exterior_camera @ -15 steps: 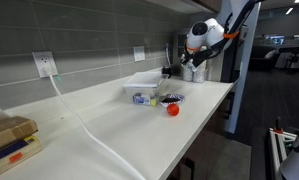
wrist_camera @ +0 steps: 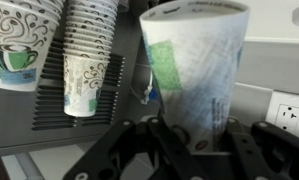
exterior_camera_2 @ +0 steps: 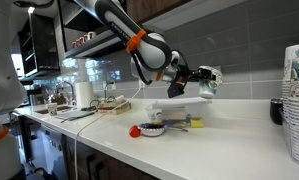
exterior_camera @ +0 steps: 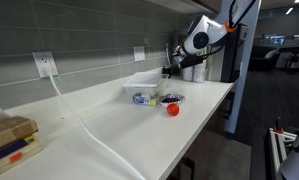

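A paper cup (wrist_camera: 194,65) with a teal patch fills the middle of the wrist view, held by my gripper, whose dark fingers close on its narrow end. From the second exterior view, the pale cup (exterior_camera_2: 207,88) hangs above the counter, near the white bin. More paper cups of the same pattern stand in nested stacks (wrist_camera: 84,80) at the left of the wrist view. These stacks (exterior_camera_2: 297,85) rise at the right edge of the second exterior view, apart from the held cup.
A white bin (exterior_camera: 142,86) sits against the tiled wall. In front of it are a patterned bowl (exterior_camera: 171,98), a red round object (exterior_camera: 173,111) and a yellowish item (exterior_camera: 144,100). The near and left counter (exterior_camera: 119,130) is mostly bare, with a white cable crossing it.
In the first exterior view, the arm has risen slightly with the cup, still beside the cup stacks.
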